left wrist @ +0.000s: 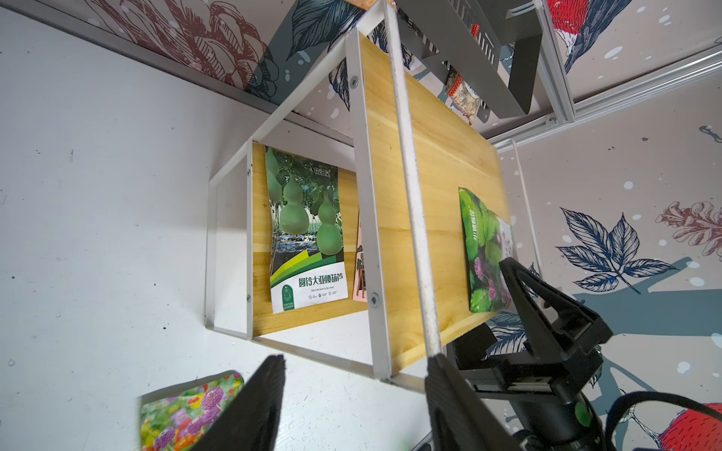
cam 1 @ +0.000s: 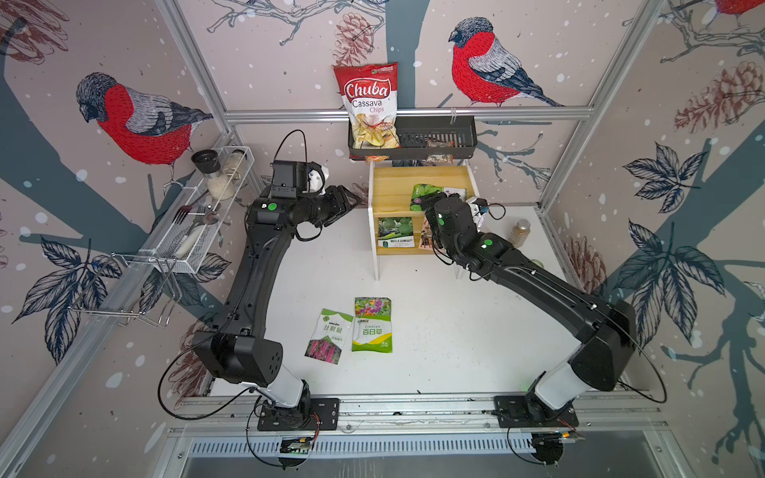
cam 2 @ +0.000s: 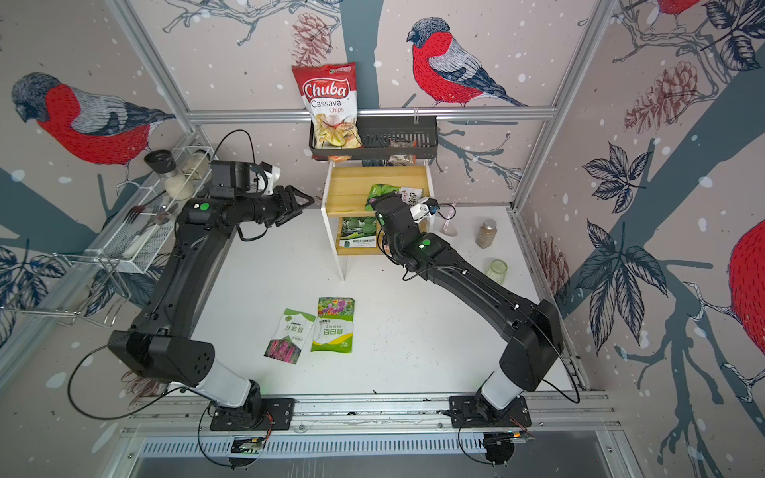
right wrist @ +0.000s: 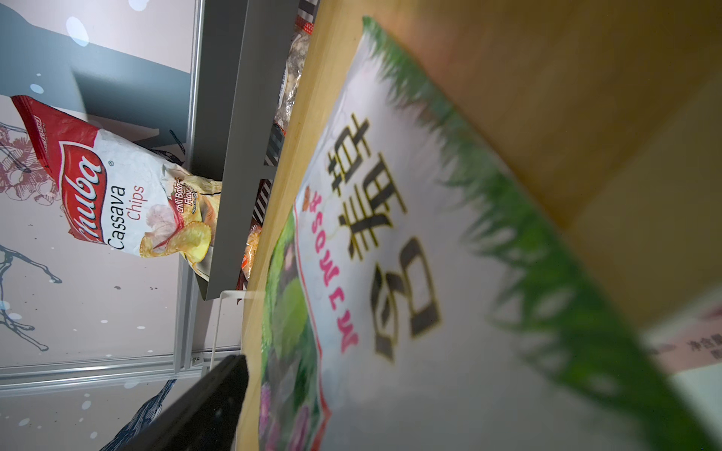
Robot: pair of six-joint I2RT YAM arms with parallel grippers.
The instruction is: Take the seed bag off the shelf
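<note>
A green and white seed bag lies on the upper board of the wooden shelf. My right gripper is open at its front edge and covers part of it from above. In the right wrist view the bag fills much of the frame, with one dark finger beside its printed end; the other finger is not in view. Contact cannot be told. Left of the shelf, my left gripper hangs in the air, fingers apart with nothing between them. A gourd seed bag rests on the lower board.
Two more seed bags, one pink-flowered and one zinnia, lie on the white table. A dark basket holding a chips bag hangs above the shelf. A jar stands to the right. The table's front right is clear.
</note>
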